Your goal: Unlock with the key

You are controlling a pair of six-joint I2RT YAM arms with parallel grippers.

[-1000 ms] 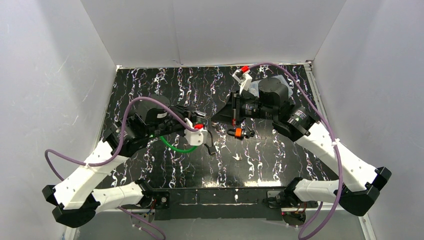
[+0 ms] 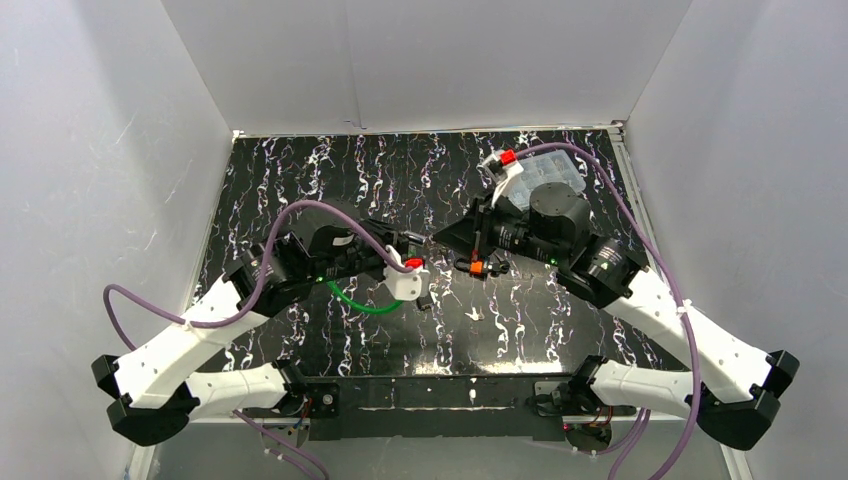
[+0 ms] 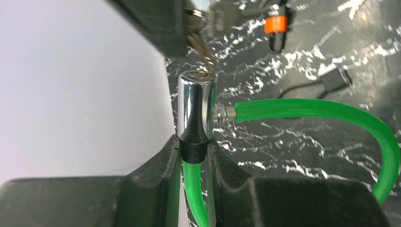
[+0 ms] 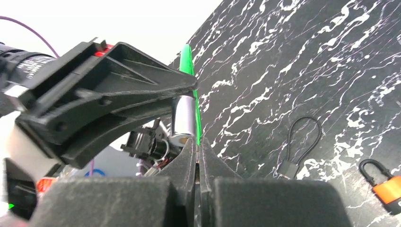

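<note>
My left gripper is shut on the black base of a chrome lock cylinder [image 3: 196, 106], whose keyhole end faces up in the left wrist view. A green cable [image 3: 302, 108] loops from the cylinder's side. Just above the keyhole hangs a blurred brass key [image 3: 203, 51], its tip close to the cylinder but not seen inside it. The key extends from my right gripper [image 2: 438, 237], which faces the left one over the table. In the right wrist view the right fingers [image 4: 208, 163] are together; the key is mostly hidden there, with the cylinder just beyond.
An orange-banded padlock [image 2: 478, 267] lies on the marbled table below the right arm. A black cable lock [image 4: 288, 169] rests nearby, and a small silvery key [image 2: 474, 314] lies farther forward. At the back right stands a clear tray [image 2: 548, 172]. The front of the table is mostly clear.
Both arms have shifted a little to the right and slightly toward the front in the top view. The lock and green cable moved along with the left gripper.
</note>
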